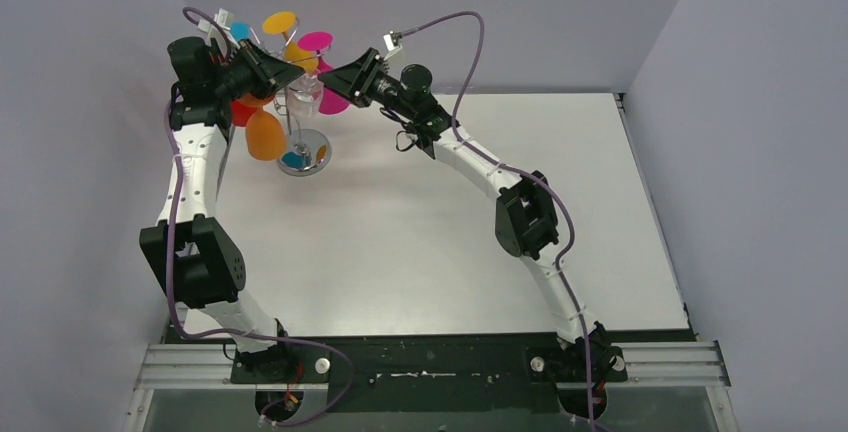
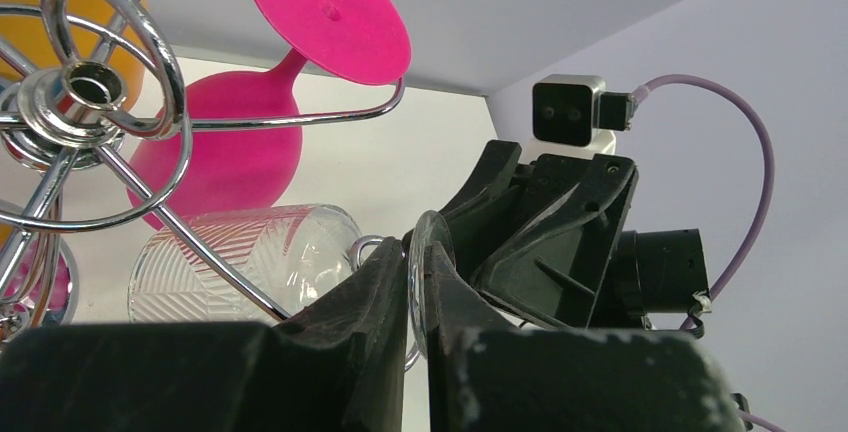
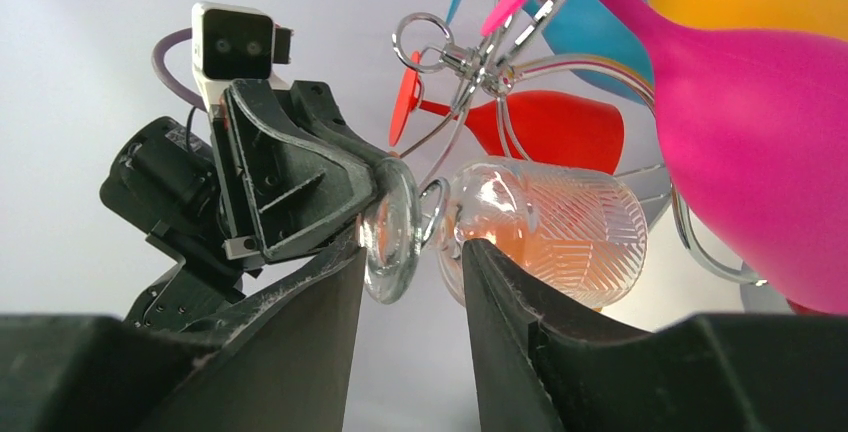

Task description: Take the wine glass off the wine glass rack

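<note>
A clear ribbed wine glass point(image 1: 308, 102) point(image 2: 250, 262) point(image 3: 560, 232) hangs bowl-down by its foot on the chrome rack point(image 2: 60, 117) point(image 3: 480, 67). My left gripper point(image 1: 297, 71) is shut on the rim of the glass's round foot point(image 3: 398, 237). Across from it, my right gripper point(image 1: 325, 75) stands partly open. In the right wrist view, its fingers appear on either side of the foot; whether they touch the glass cannot be told. A metal loop of the rack point(image 2: 362, 249) is right beside the foot.
Colored glasses crowd the rack: pink point(image 2: 240, 132) next to the clear one, red point(image 3: 575, 132), blue point(image 3: 610, 12) and orange point(image 1: 265, 136). The rack's round base point(image 1: 318, 157) rests on the white table point(image 1: 450, 252), which is bare toward the middle and right.
</note>
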